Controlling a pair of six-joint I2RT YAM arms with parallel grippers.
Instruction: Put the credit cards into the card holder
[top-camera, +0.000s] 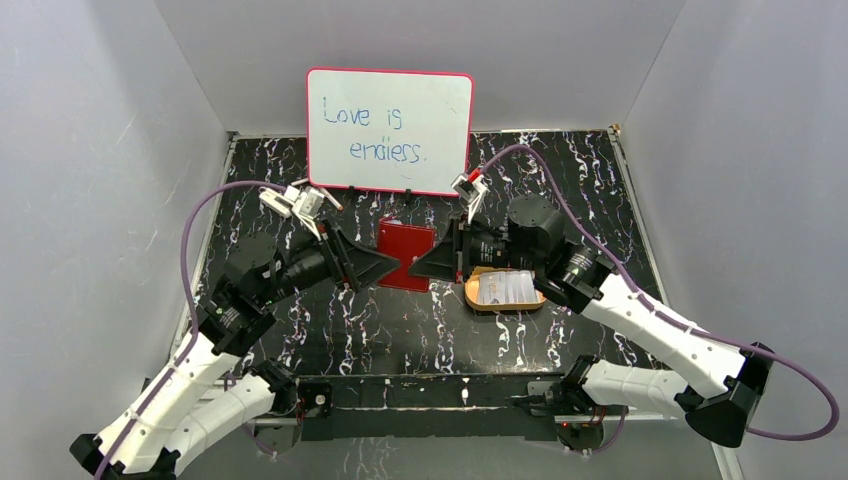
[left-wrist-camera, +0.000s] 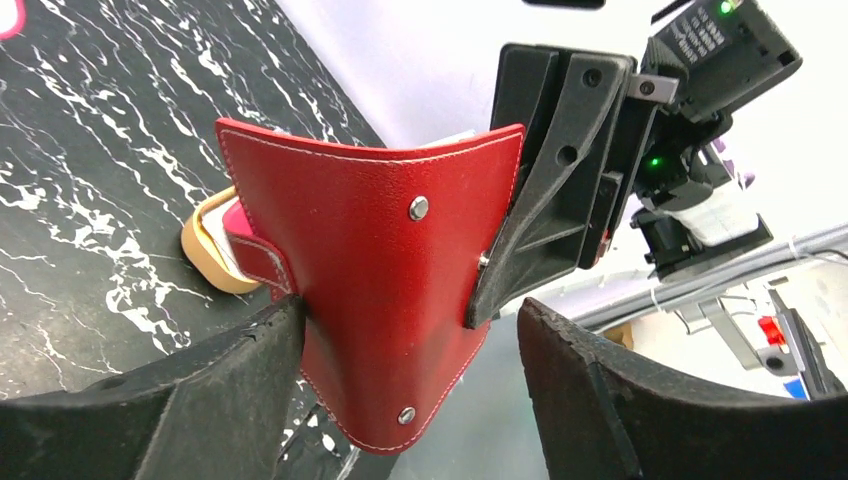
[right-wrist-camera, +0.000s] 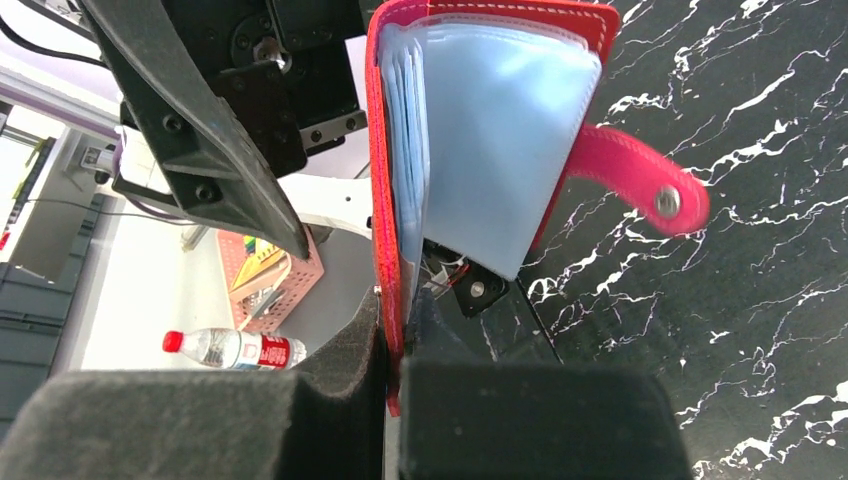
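Note:
A red leather card holder (top-camera: 404, 245) is held upright above the table by my right gripper (top-camera: 432, 265), shut on one side of it. In the right wrist view the holder (right-wrist-camera: 388, 160) is spread, showing clear sleeves (right-wrist-camera: 490, 130) and a loose strap with a snap (right-wrist-camera: 640, 180). My left gripper (top-camera: 375, 266) is part open at the holder's other side; in the left wrist view its fingertips flank the holder's body (left-wrist-camera: 380, 260), and whether they touch it is unclear. A yellow tray (top-camera: 474, 300) with white cards (top-camera: 510, 287) lies beneath my right arm.
A whiteboard (top-camera: 390, 120) reading "Love is endless" stands at the back, with small white sticks (top-camera: 330, 197) near it. Grey walls enclose the table on three sides. The black marble tabletop (top-camera: 360, 340) is clear at the front.

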